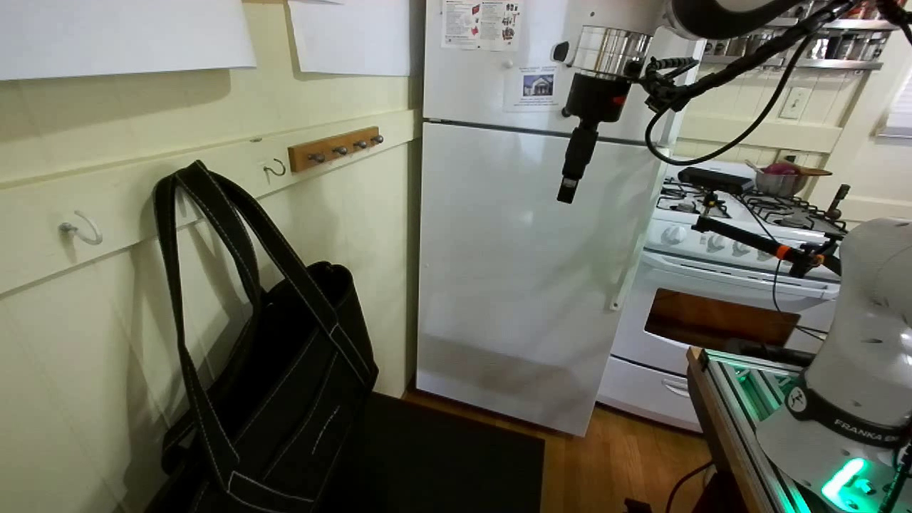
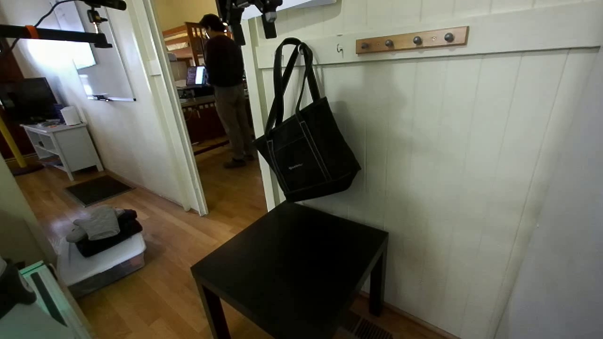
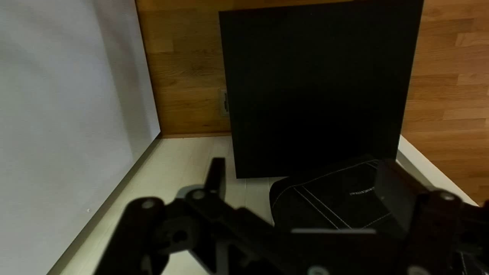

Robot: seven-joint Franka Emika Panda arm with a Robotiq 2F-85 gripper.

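Observation:
A black tote bag (image 1: 291,402) with white stitching hangs by its handles on the wall at the left in exterior view 1; exterior view 2 shows the same bag (image 2: 311,152) tilted, its bottom corner by the black table. My gripper (image 1: 568,189) points down in front of the fridge, well apart from the bag. Exterior view 2 has its two fingers (image 2: 268,28) at the top edge, spread. Seen from the wrist, the gripper is open, and the bag (image 3: 330,197) lies far below, partly hidden by the right finger.
The low black table (image 2: 294,254) stands under the bag, its top bare. A wooden peg rack (image 1: 335,149) and a free metal hook (image 1: 275,167) are on the wall. The white fridge (image 1: 513,282) stands behind the gripper. A person (image 2: 223,84) is in the far doorway.

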